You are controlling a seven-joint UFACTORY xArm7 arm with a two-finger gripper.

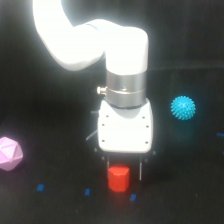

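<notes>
A small red block (119, 179) with a rounded or faceted outline sits on the dark floor, just below the gripper's white body. My gripper (124, 174) points down over it and is open. One thin dark finger comes down by the block's left side. The other stands to its right, with a narrow dark gap between finger and block. Whether the left finger touches the block, I cannot tell.
A pink faceted ball (9, 153) lies at the left edge. A spiky cyan ball (183, 108) is at the right. Small blue marks (87, 191) dot the dark floor, which is otherwise largely clear.
</notes>
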